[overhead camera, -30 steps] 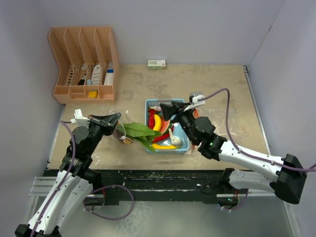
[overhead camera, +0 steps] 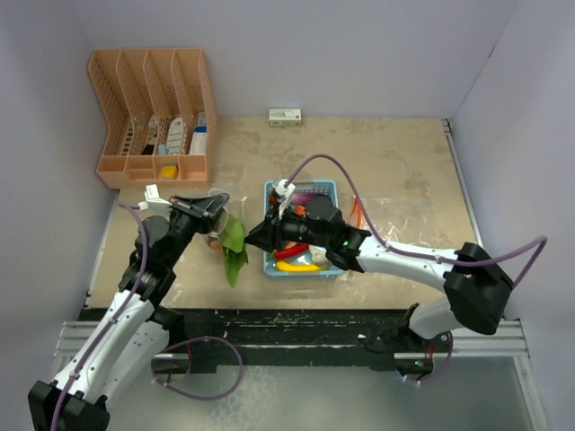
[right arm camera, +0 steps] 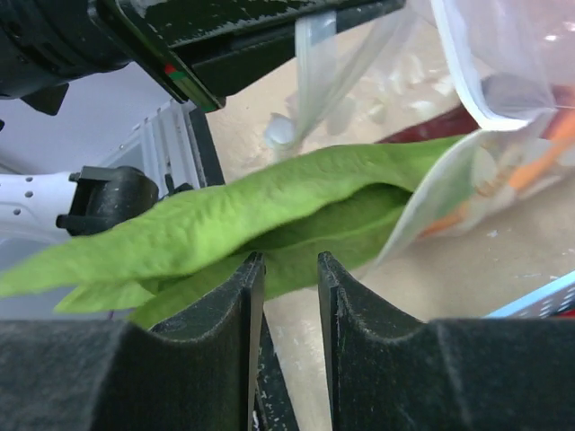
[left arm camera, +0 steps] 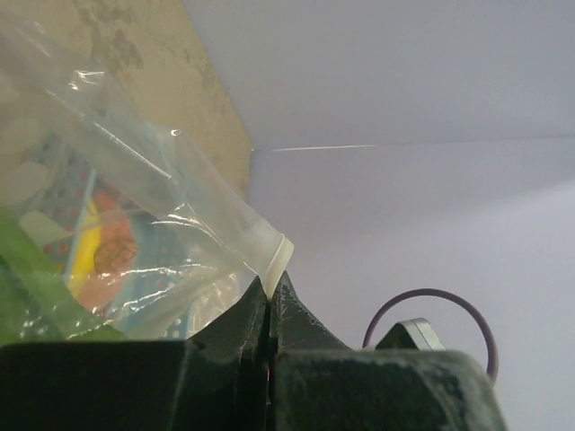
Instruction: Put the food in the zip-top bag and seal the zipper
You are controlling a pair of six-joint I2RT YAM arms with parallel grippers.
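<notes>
The clear bag (left arm camera: 162,171) is raised, with the corner of its rim pinched by my left gripper, which is shut. Large green leaves (overhead camera: 234,260) hang out of the bag's mouth; in the right wrist view the leaves (right arm camera: 314,193) run into the bag, where reddish and orange food also shows. My right gripper is part open, its fingertips close to the leaves, and nothing can be seen gripped between them. From above, this right gripper (overhead camera: 249,241) is just right of the leaves. Its arm covers part of the blue basket (overhead camera: 268,267).
The basket holds more food, including a red pepper (overhead camera: 290,251) and a yellow banana-like piece (overhead camera: 298,267). A tan divided rack (overhead camera: 110,166) stands at the back left, and a small box (overhead camera: 285,118) at the back. The right of the table looks mostly clear.
My right gripper has come left and down from over the basket to the leaves. The leaves, earlier stretching right over the basket, now hang down toward the front. The left gripper has shifted slightly right.
</notes>
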